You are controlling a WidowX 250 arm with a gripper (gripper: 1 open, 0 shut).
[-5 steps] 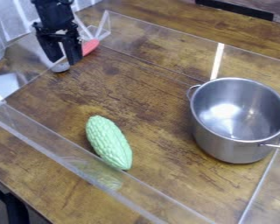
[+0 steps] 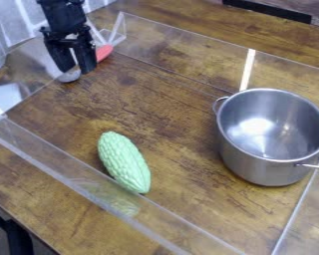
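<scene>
My black gripper (image 2: 71, 62) hangs at the upper left, low over a small grey object (image 2: 68, 76) beside a red piece (image 2: 103, 53); whether its fingers hold anything is too small to tell. A pale green ridged vegetable (image 2: 124, 161) lies in the lower middle of the wooden surface (image 2: 162, 100). A steel pot (image 2: 269, 139) with side handles stands at the right.
Clear plastic walls border the work area along the left, front and right. The middle of the wooden surface between my gripper, the vegetable and the pot is clear.
</scene>
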